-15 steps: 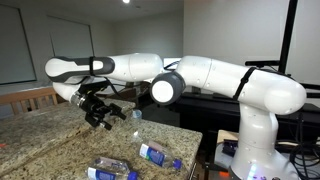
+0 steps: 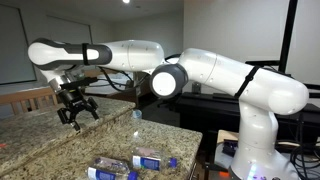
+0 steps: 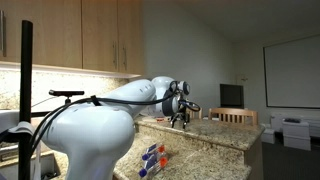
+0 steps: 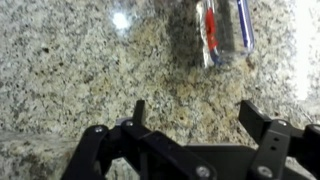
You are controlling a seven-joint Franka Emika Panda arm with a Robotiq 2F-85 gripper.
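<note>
My gripper (image 2: 84, 117) hangs above the speckled stone counter at the left in exterior view 1, pointing down. In the wrist view its two fingers (image 4: 138, 112) stand wide apart, with only bare stone between them. Two clear bottles with blue and white labels lie on the lower counter: one bottle (image 2: 112, 169) at the bottom edge, another bottle (image 2: 153, 160) to its right. Both are well away from the gripper. Ahead of the fingers in the wrist view is a clear item (image 4: 210, 30) with red and blue strips, partly cut off by the top edge.
A small pale cup-like thing (image 2: 136, 117) stands farther back on the counter. A raised stone ledge (image 3: 215, 131) runs behind the bottles, with wooden chairs (image 3: 233, 115) beyond it. Open stone lies beneath the gripper.
Over the last second my gripper has moved left in exterior view 1, away from the cup-like thing, and its wrist has turned. The left bottle appears unmoved, but the right one has shifted and turned.
</note>
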